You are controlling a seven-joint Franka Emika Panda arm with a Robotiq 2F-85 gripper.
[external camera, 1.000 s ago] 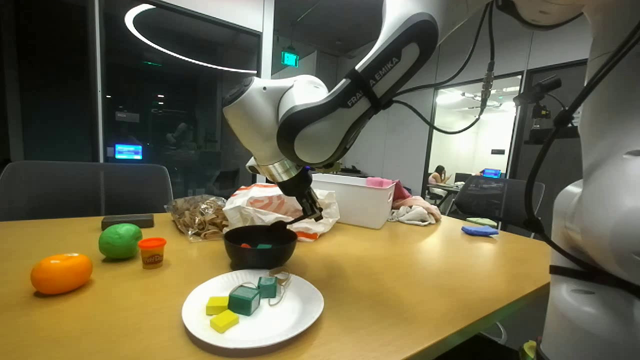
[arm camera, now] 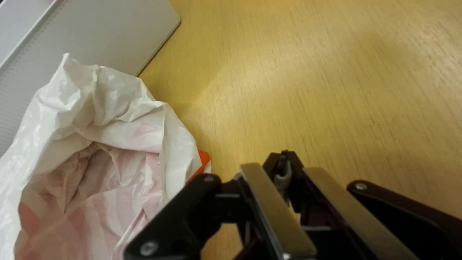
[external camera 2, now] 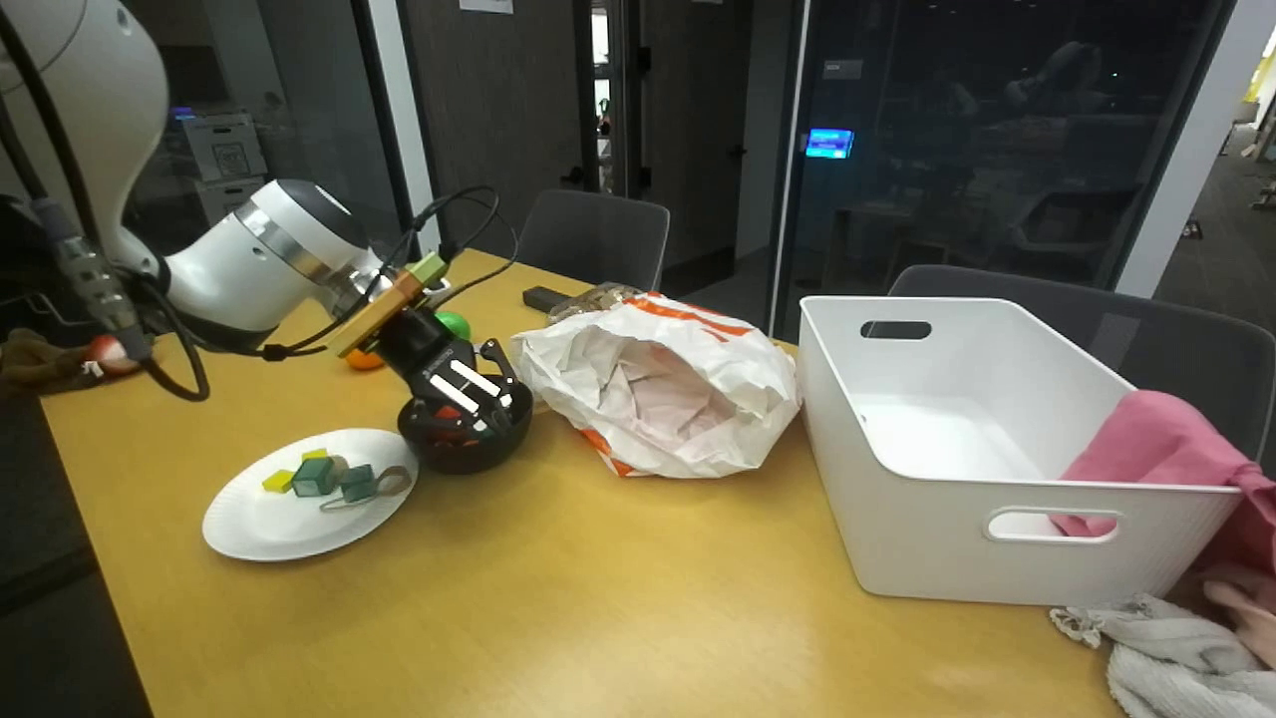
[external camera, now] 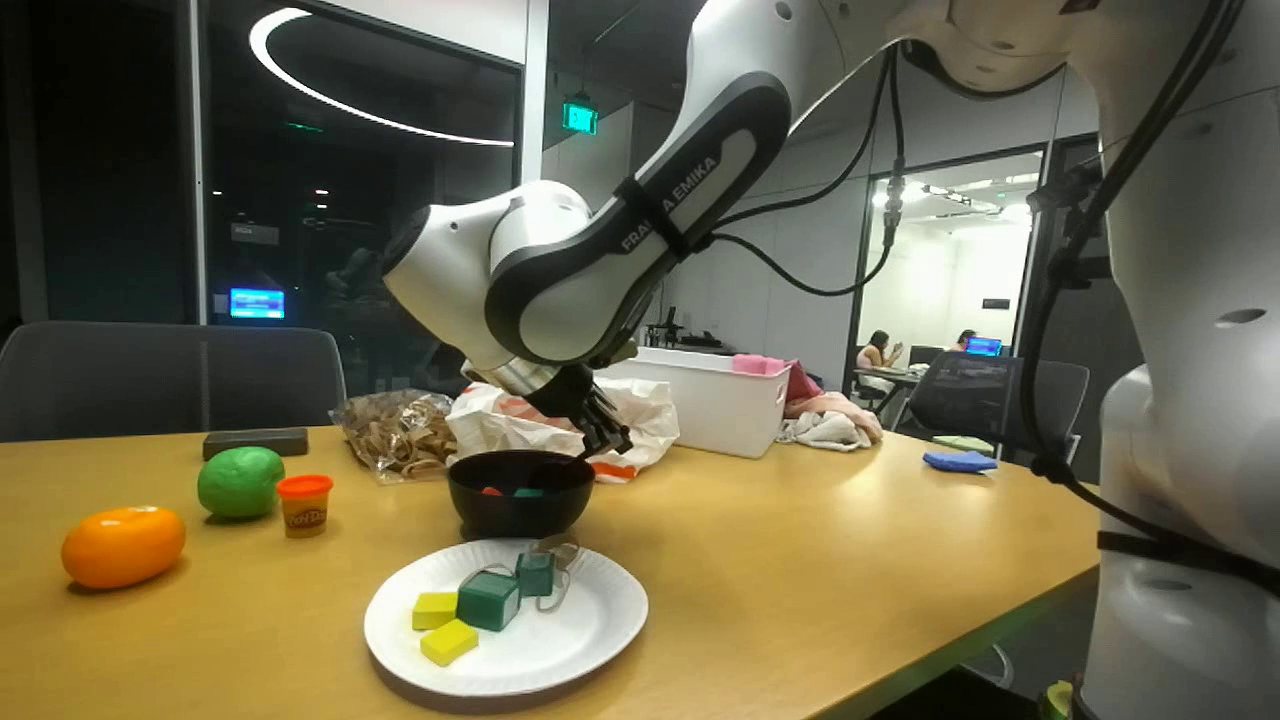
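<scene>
My gripper (external camera: 614, 439) is at the right rim of the black bowl (external camera: 518, 514), tilted down toward it. It is shut on the dark handle of a spoon-like utensil (external camera: 582, 457), whose head is hidden, apparently inside the bowl. Over the bowl's rim show a red piece (external camera: 491, 491) and a green piece (external camera: 528, 492). In the second exterior view the gripper (external camera 2: 487, 401) overlaps the bowl (external camera 2: 469, 453). The wrist view shows the finger pads (arm camera: 277, 212) close together, with the utensil itself hard to make out.
A white plate (external camera: 564, 666) with green blocks (external camera: 489, 600) and yellow blocks (external camera: 449, 642) lies in front of the bowl. Behind are a plastic bag (external camera 2: 670, 395) and a white bin (external camera 2: 933, 538). Orange (external camera: 124, 547) and green (external camera: 240, 482) fruits lie left. Table right of the plate is clear.
The arm has moved left and slightly lower with the utensil. Its dark head, visible above the bowl's right rim before, has gone from sight.
</scene>
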